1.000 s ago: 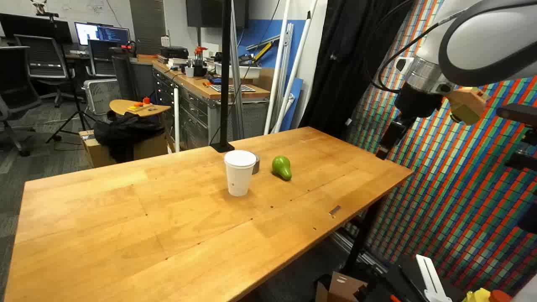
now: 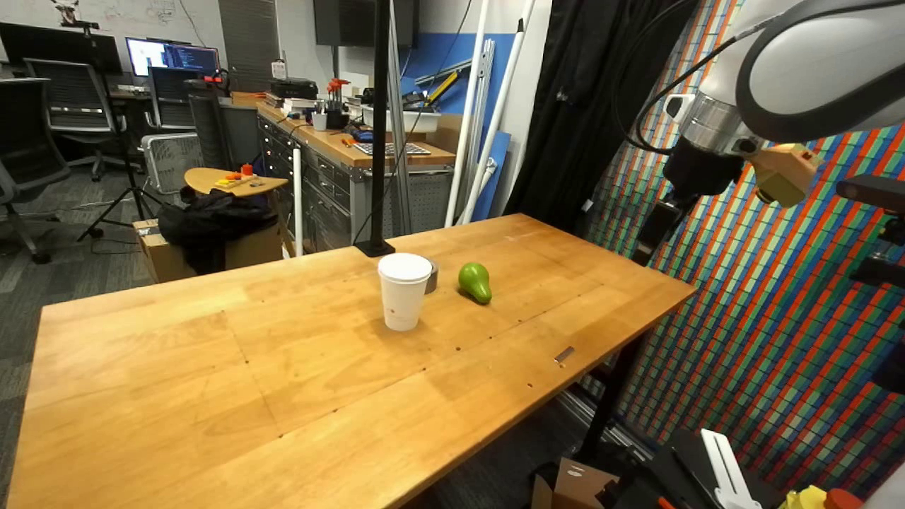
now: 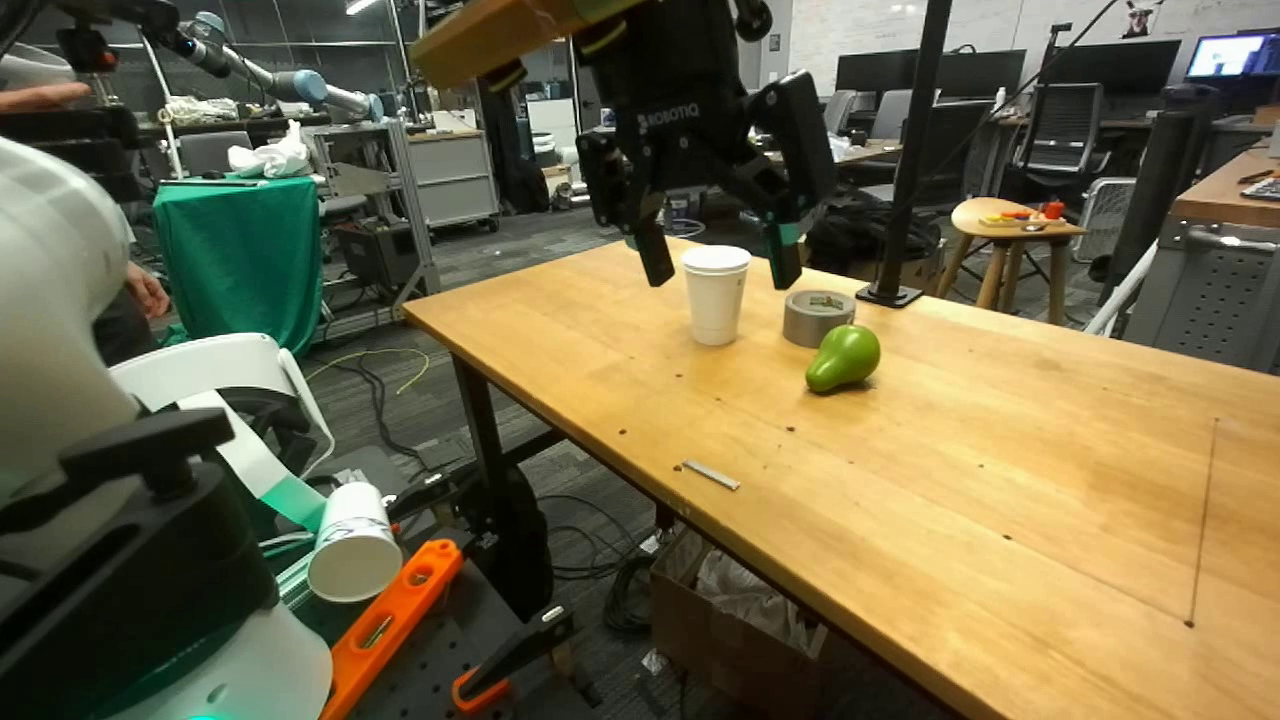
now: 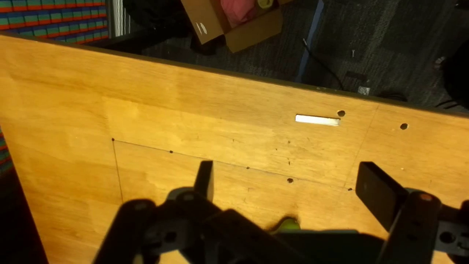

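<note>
My gripper [image 3: 720,274] hangs above the table, its two fingers spread wide and nothing between them. From the side, in exterior view 1, the gripper [image 2: 642,254] appears high at the right, well apart from everything on the tabletop. A white lidded paper cup [image 2: 404,293] stands upright on the wood. Just behind it sits a roll of grey tape [image 3: 819,314], partly hidden by the cup in exterior view 1. A green pear-shaped fruit [image 3: 843,358] lies on its side near the tape. In the wrist view only a sliver of the green fruit [image 4: 288,224] shows past the gripper body.
A small flat metal strip [image 4: 317,119] lies near one long edge of the wooden table [image 2: 212,382]. A black post [image 3: 890,290] rises from the opposite edge, close to the tape. Much of the tabletop is bare.
The arm and gripper have shifted very slightly in exterior view 1. Cup, tape and green fruit stay where they were.
</note>
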